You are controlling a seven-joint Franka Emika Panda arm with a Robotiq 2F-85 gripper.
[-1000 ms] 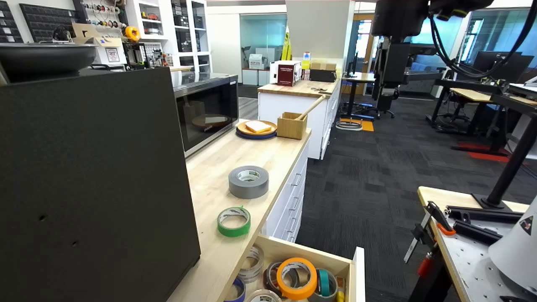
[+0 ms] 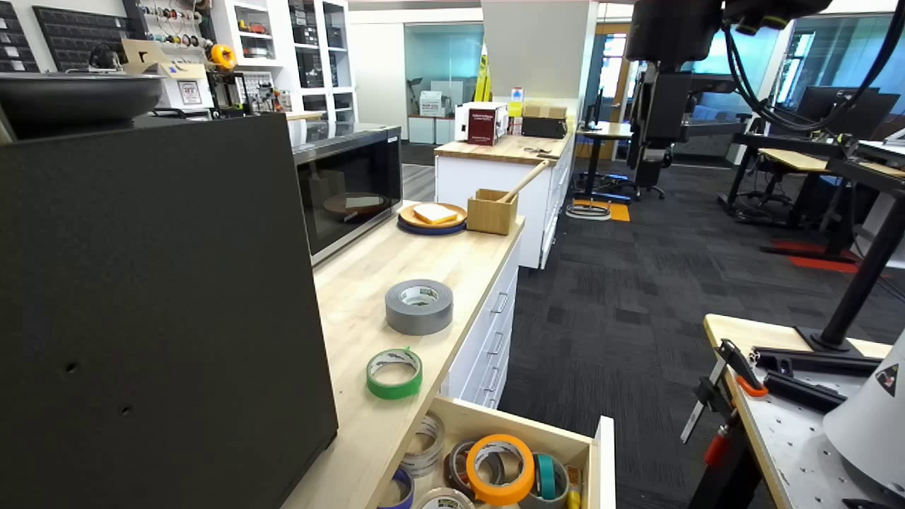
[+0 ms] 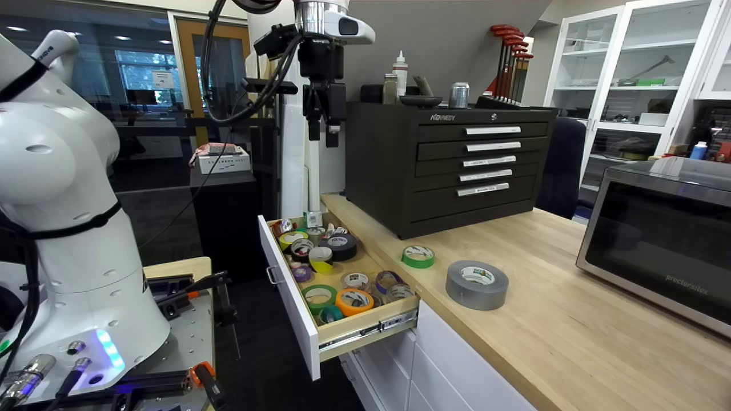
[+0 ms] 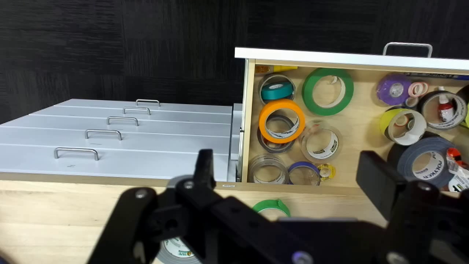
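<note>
My gripper (image 3: 323, 140) hangs high above the open drawer, clear of everything below. In the wrist view its two fingers (image 4: 204, 169) stand wide apart, with nothing held between them. A green tape roll (image 2: 394, 373) and a larger grey tape roll (image 2: 419, 307) lie flat on the wooden counter (image 3: 548, 274). The pulled-out drawer (image 3: 291, 301) holds many tape rolls, among them an orange roll (image 4: 281, 121), a green roll (image 4: 327, 91) and a purple roll (image 4: 392, 89). In the wrist view, my gripper's body covers part of both counter rolls.
A black tool chest (image 3: 384, 171) stands behind the green roll, and a microwave (image 3: 658, 240) sits farther along the counter. Bread on stacked plates (image 2: 434, 225) and a wooden box (image 2: 491, 212) are beyond. Bare counter lies around the grey roll.
</note>
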